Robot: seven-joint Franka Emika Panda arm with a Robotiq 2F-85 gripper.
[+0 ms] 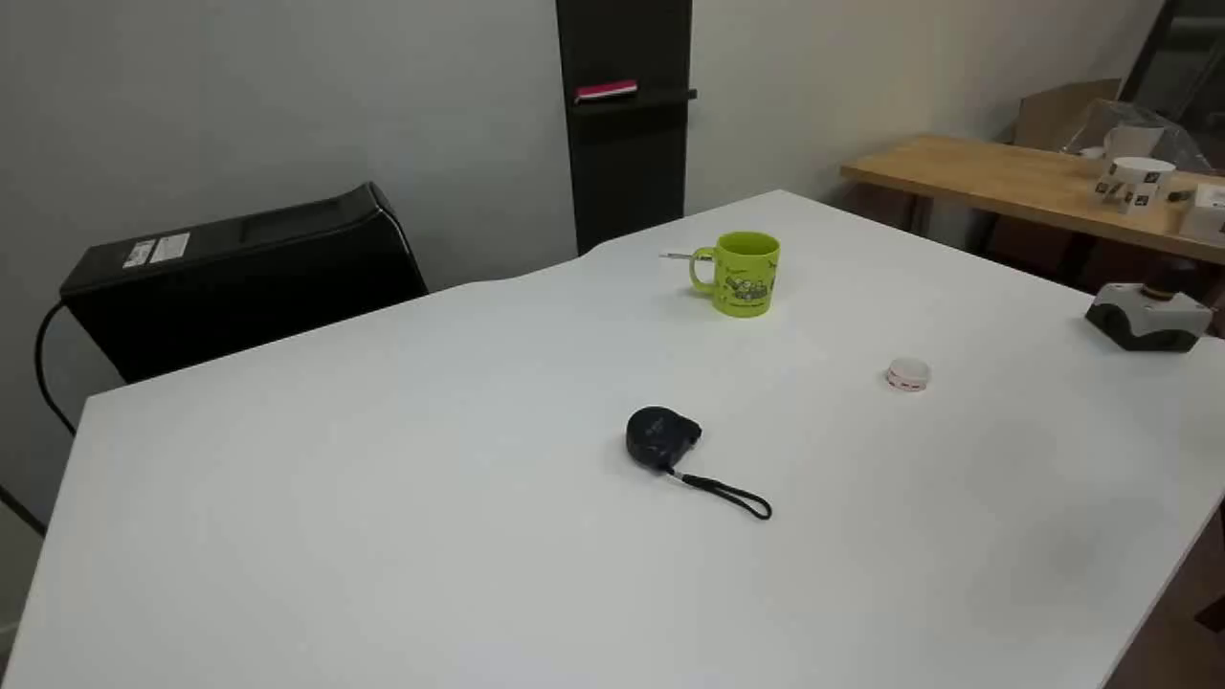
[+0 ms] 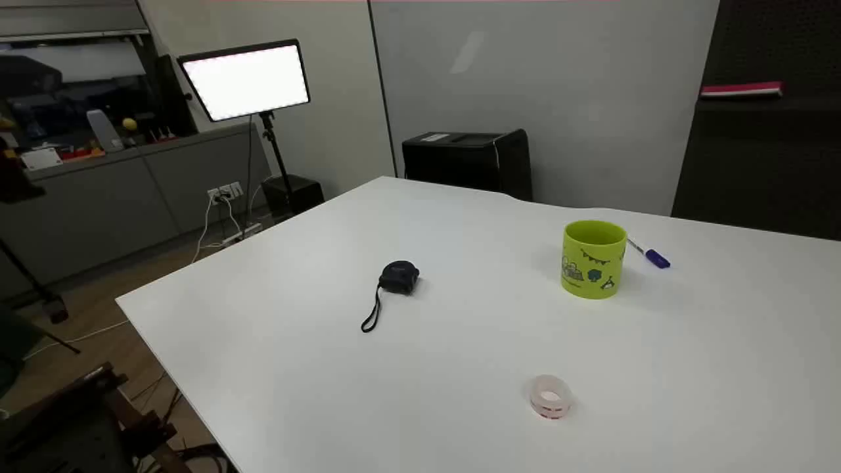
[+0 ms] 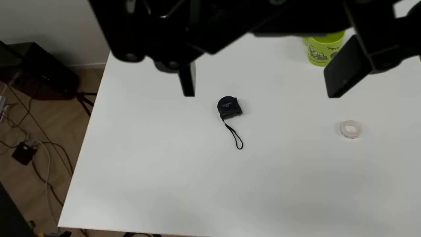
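My gripper stands open high over the table in the wrist view, its two black fingers wide apart and nothing held. Below the gap, on the white surface, lies a black tape measure [image 3: 229, 107] with a looped wrist strap; the same tape measure [image 1: 659, 438] sits mid-table in exterior view 1. A lime green mug [image 2: 592, 260] with printed pictures stands upright toward the back. Beside it lies a pen [image 2: 654, 257] with a blue cap. Closer to the front is a small roll of clear tape [image 2: 550, 397]. Neither exterior view shows the gripper.
The white table [image 1: 345, 494] is mostly bare, with wide free room on its left side. A grey and black box-shaped device [image 1: 1148, 316] rests at its right edge. Behind the table stands a black case [image 1: 247, 276]; a wooden side table [image 1: 965, 172] is farther right.
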